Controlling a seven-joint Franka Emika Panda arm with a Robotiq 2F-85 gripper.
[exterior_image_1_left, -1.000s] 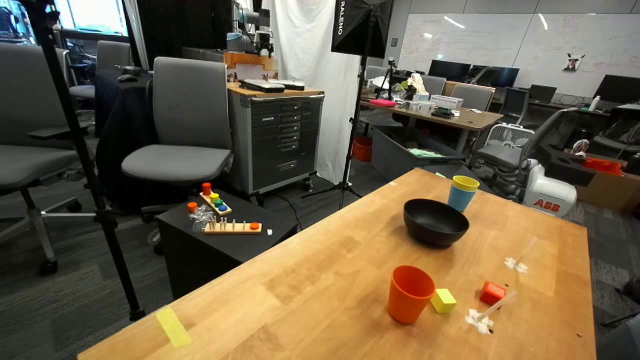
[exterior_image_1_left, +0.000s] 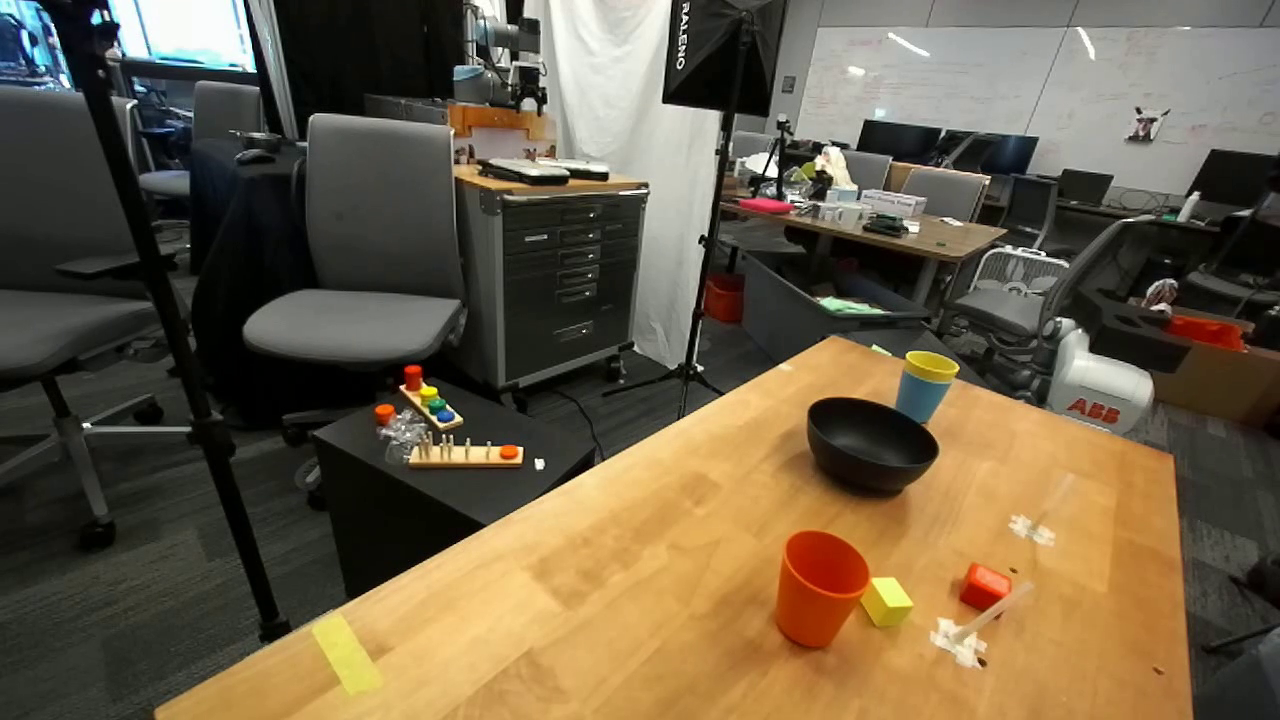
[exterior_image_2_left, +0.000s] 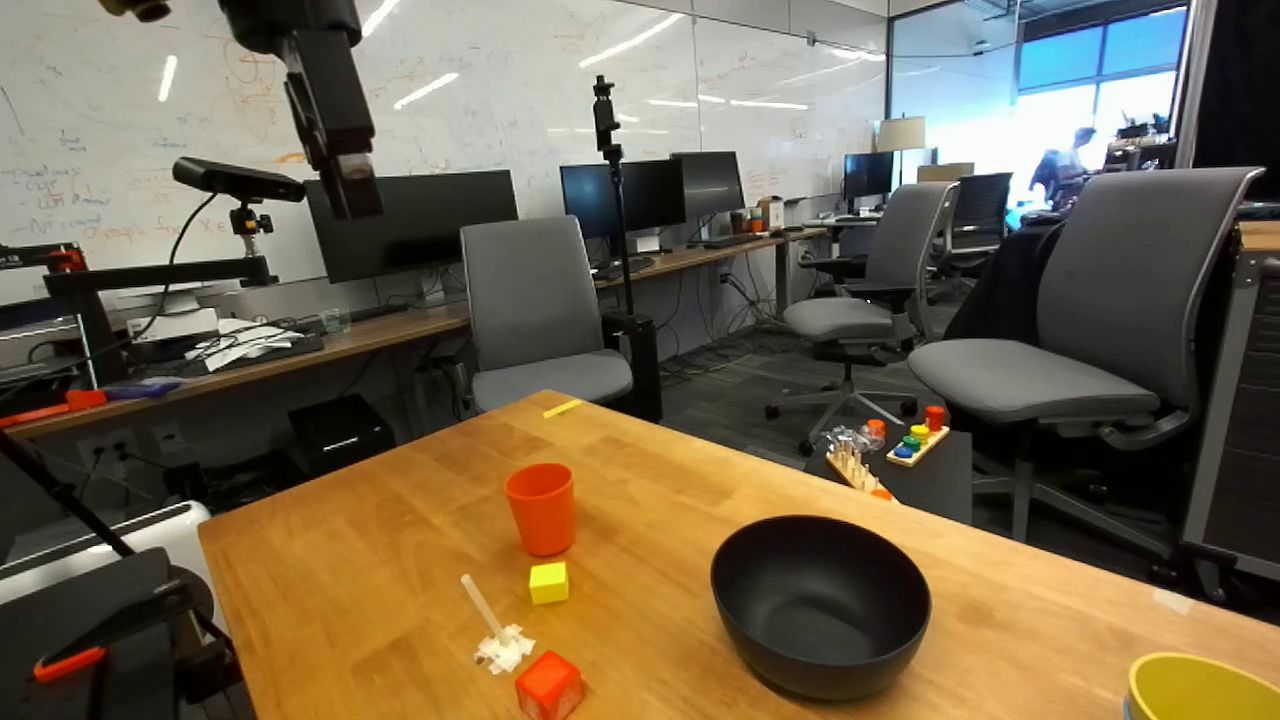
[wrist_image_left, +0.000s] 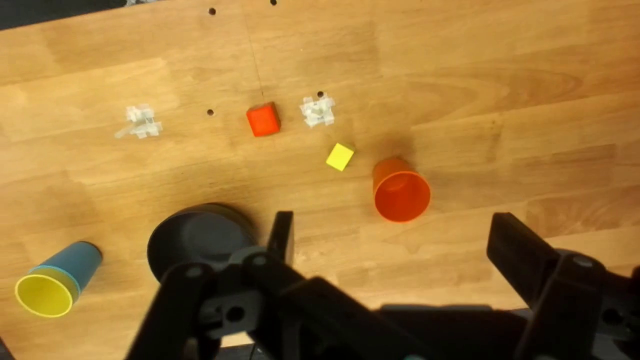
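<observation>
High over the table, my gripper stands open, its two dark fingers far apart and only bare wood showing between them. In exterior view 2 a dark finger (exterior_image_2_left: 342, 144) hangs at the top left, well clear of everything. An orange cup (wrist_image_left: 402, 191) stands upright, with a small yellow block (wrist_image_left: 340, 156) close by. A red block (wrist_image_left: 264, 120) lies further off. The black bowl (wrist_image_left: 201, 237) appears empty, and part of it is hidden behind my gripper in the wrist view. Beyond the bowl stands a yellow cup (exterior_image_1_left: 931, 362) nested in a blue cup (exterior_image_1_left: 921, 396).
Two thin clear sticks rise from white tape patches (exterior_image_1_left: 960, 642) near the red block. Yellow tape (exterior_image_1_left: 347, 654) marks the table's far end, where the wood is bare. A black side table (exterior_image_1_left: 456, 480) with peg toys stands off the table's edge.
</observation>
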